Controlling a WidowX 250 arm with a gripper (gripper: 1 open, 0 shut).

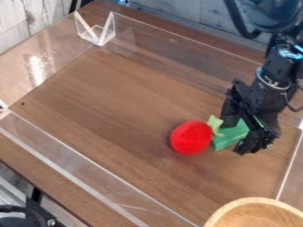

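Observation:
A red round object (190, 137) lies on the wooden board, touching or very close to a green object (226, 138) with a pale tip on its left. My black gripper (249, 129) hangs over the green object from the right, its fingers open and hiding part of it. Whether the fingers touch the green object is hard to tell.
A tan bowl (254, 214) sits at the lower right. Clear plastic walls run along the board's edges, with a clear bracket (97, 29) at the back left. The left and middle of the board (106, 106) are bare.

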